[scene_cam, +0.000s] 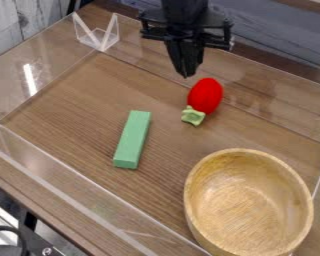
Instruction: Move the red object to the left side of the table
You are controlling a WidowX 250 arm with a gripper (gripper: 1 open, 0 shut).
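The red object (206,95), rounded and smooth, lies on the wooden table right of centre, towards the back. A small, irregular pale green piece (192,116) sits against its near left end. My black gripper (186,68) hangs from the top of the view, pointing down. Its tips appear just up and to the left of the red object, with a small gap between them in the picture. Their height above the table is hard to judge. The dark fingers blend together, so whether they are apart cannot be made out.
A green bar (132,139) lies left of centre. The large yellow bowl (198,200) fills the near right corner. A clear plastic V-shaped item (96,35) stands at the back left edge. Bare table stretches across the left side.
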